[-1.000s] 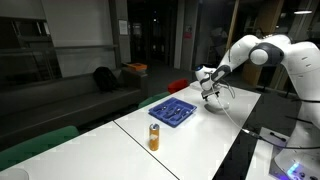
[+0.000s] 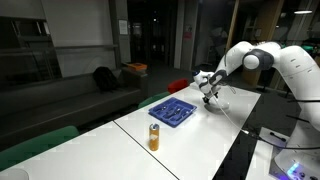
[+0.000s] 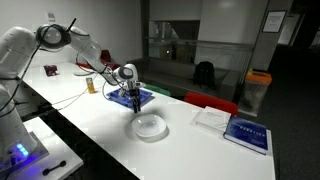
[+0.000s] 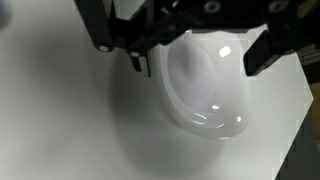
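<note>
A white round dish (image 3: 150, 127) with a raised rim lies on the white table. In the wrist view the dish (image 4: 195, 85) fills much of the space below and between the dark fingers. My gripper is open, its fingers wide apart. One finger (image 4: 139, 62) appears close to the dish's left rim; whether it touches cannot be made out. From exterior view 2, the gripper (image 3: 136, 106) is at the dish's far left edge. Exterior view 1 has the dish (image 2: 218, 104) partly behind the gripper (image 2: 208, 99).
A blue tray (image 2: 172, 112) holding small items lies beside the dish. Farther off stands an orange container (image 2: 154, 138). White and blue flat items (image 3: 248, 134) rest on the table's other side. Bare table (image 3: 185, 160) lies in front of the dish.
The arm has shifted slightly, and the gripper looks a little lower and nearer the dish's edge. The dish, tray and orange container show no clear movement.
</note>
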